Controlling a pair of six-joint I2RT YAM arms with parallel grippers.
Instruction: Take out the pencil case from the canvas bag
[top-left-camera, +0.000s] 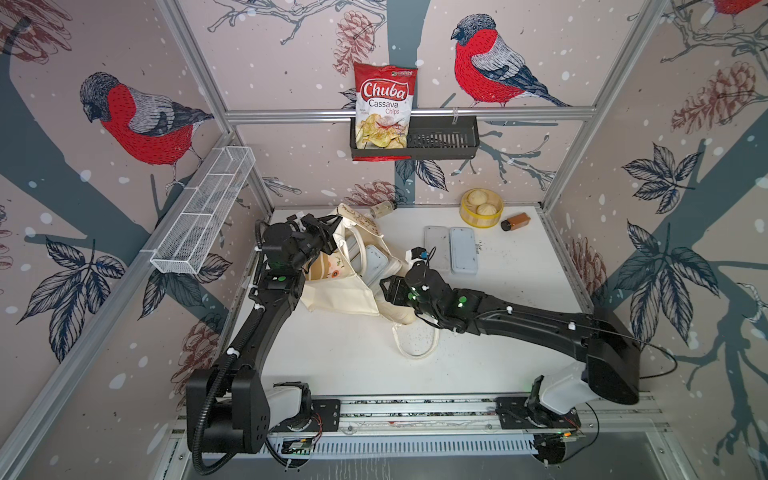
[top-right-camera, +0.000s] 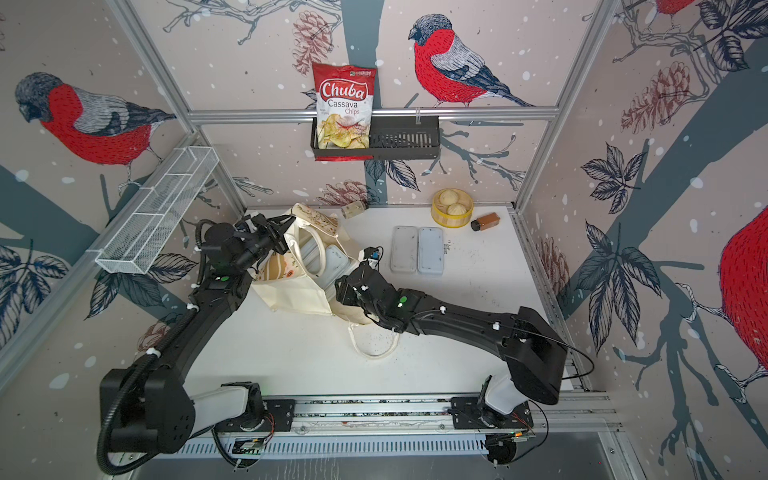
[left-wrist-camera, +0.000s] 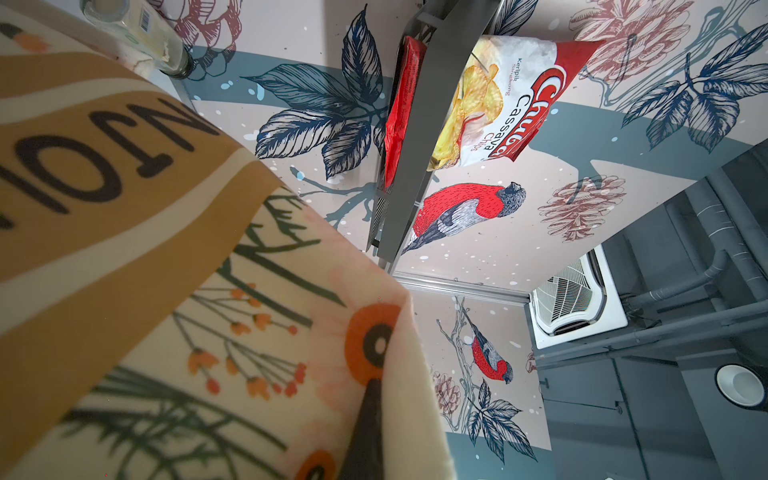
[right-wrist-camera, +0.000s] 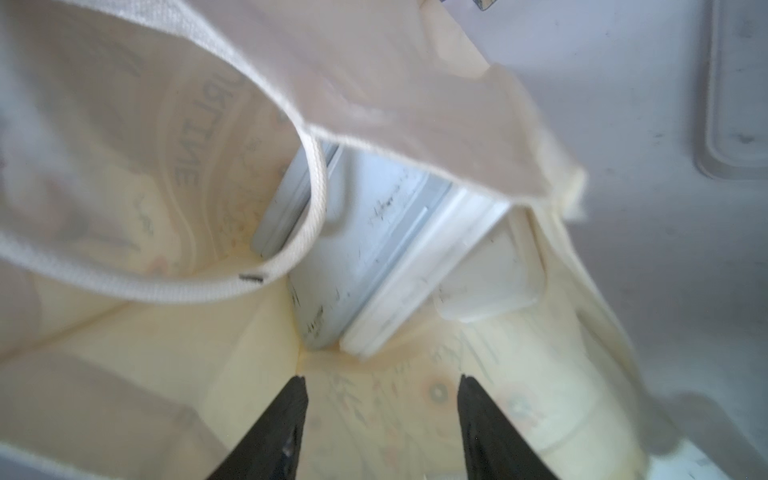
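The cream canvas bag (top-left-camera: 336, 296) leans open on the table, its printed side (left-wrist-camera: 144, 224) filling much of the left wrist view. My left gripper (top-left-camera: 331, 225) is shut on the bag's upper edge, lifting it. My right gripper is open at the bag's mouth, nothing between its fingers. Inside, beyond a looped handle (right-wrist-camera: 316, 184), several pale rigid flat cases (right-wrist-camera: 360, 240) lean together; I cannot tell which is the pencil case.
Two flat cases (top-left-camera: 463, 249) lie right of the bag. A yellow steamer (top-left-camera: 481, 208), small bottles (top-left-camera: 515, 221) and a shelf with chips (top-left-camera: 382, 104) are behind. The front table (top-left-camera: 336, 360) is clear.
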